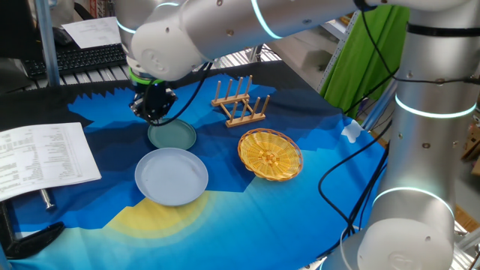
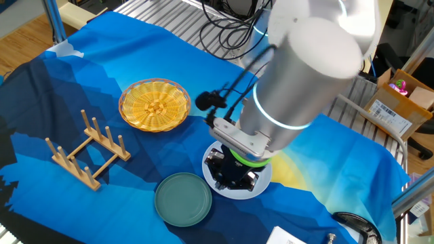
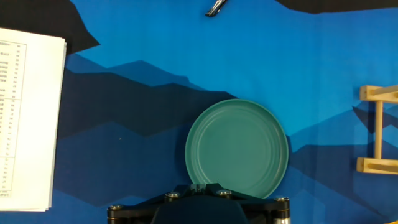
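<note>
Over the table hangs my gripper, its fingertips close together at the lower edge of the wrist view and nothing showing between them. A green plate (image 3: 236,146) lies flat, partly covered by the gripper in that view. In exterior view 1 the gripper is above and just left of the green plate (image 1: 173,136). A larger pale blue plate (image 1: 172,177) lies beside it, on the near side. In exterior view 2 the arm covers part of the pale plate (image 2: 264,183). A round wicker basket (image 1: 270,154) and a wooden dish rack (image 1: 241,105) stand to the right, both empty.
Printed papers (image 1: 46,163) lie at the left edge, with a black clamp (image 1: 34,241) below them. Behind the table is a keyboard (image 1: 79,61). A patterned blue cloth covers the table, with free room at the front and right.
</note>
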